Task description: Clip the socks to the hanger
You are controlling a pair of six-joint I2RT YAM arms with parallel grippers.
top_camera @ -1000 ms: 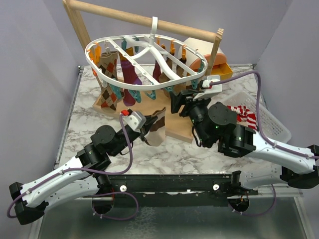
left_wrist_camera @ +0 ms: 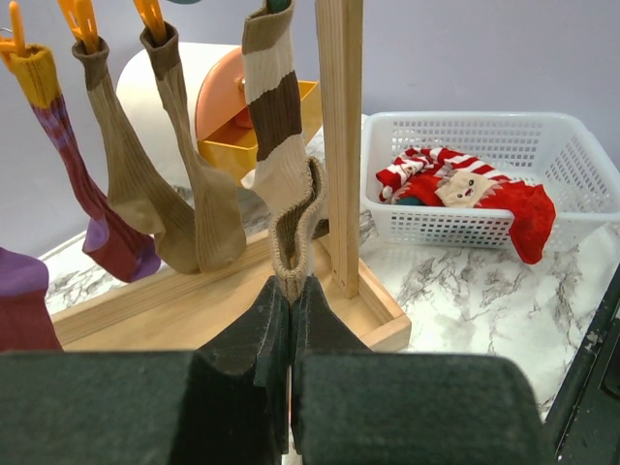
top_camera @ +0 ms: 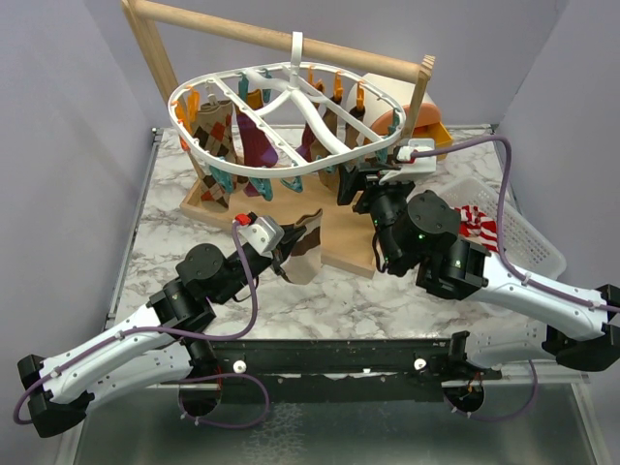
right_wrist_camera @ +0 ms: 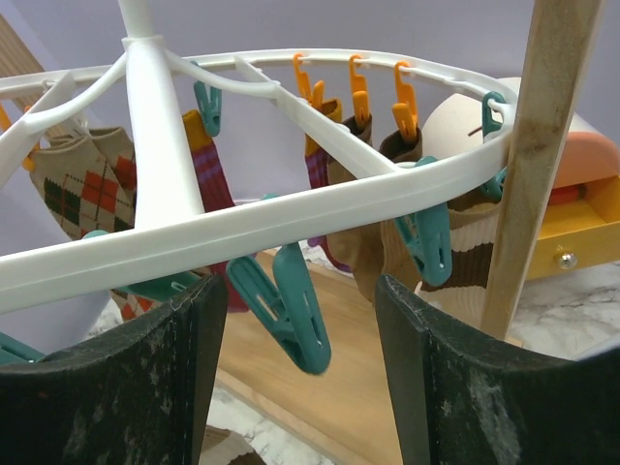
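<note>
A cream-and-brown striped sock is pinched at its edge in my left gripper, below the front of the white ring hanger. Seen from the left wrist, its ribbed cuff rises from the shut fingertips. My right gripper is open at the hanger's right front. Between its fingers in the right wrist view shows a hanging teal clip; contact cannot be told. A matching striped sock hangs at the hanger's right side.
Other socks hang from orange clips and teal ones. A wooden post stands right of the hanger. Behind it is a white and orange object with a yellow drawer. A white basket holds red socks.
My right gripper has shifted slightly right and the hanger has swung a little, its left-hand socks swaying. My left gripper and its sock have stayed in place.
</note>
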